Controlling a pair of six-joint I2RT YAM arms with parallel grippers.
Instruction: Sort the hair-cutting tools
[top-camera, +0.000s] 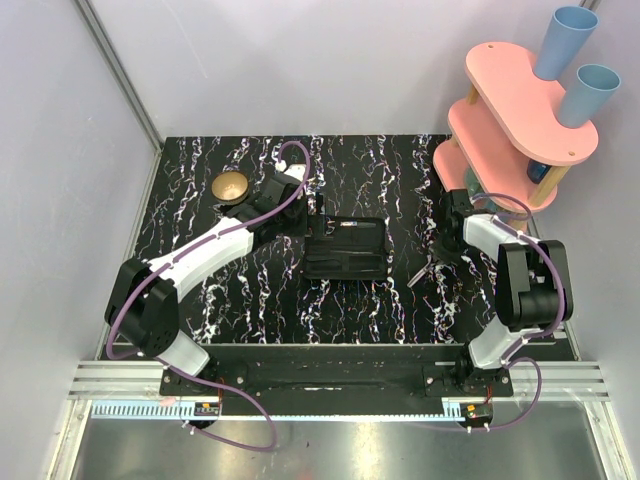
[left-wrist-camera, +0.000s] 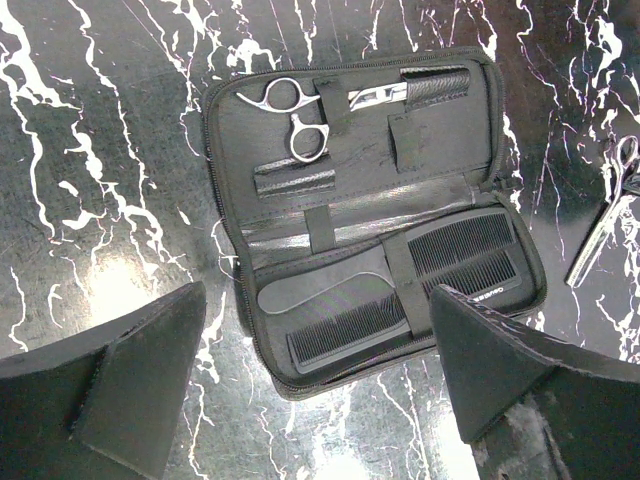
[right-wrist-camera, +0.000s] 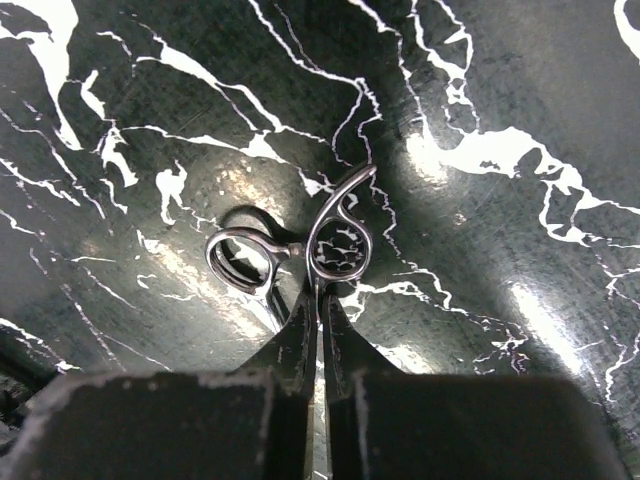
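A black zip case lies unfolded on the table, also seen in the top view. One pair of silver scissors is tucked under its straps in the upper half; black combs fill the lower half. My left gripper hovers open by the case's back left corner, nothing between its fingers. To the right of the case, my right gripper is shut on a second pair, the thinning scissors, near the finger loops. Their blades point toward the front left in the top view.
A pink tiered shelf with blue cups stands at the back right, close to the right arm. A gold bowl sits at the back left. Bare table lies between case and right gripper.
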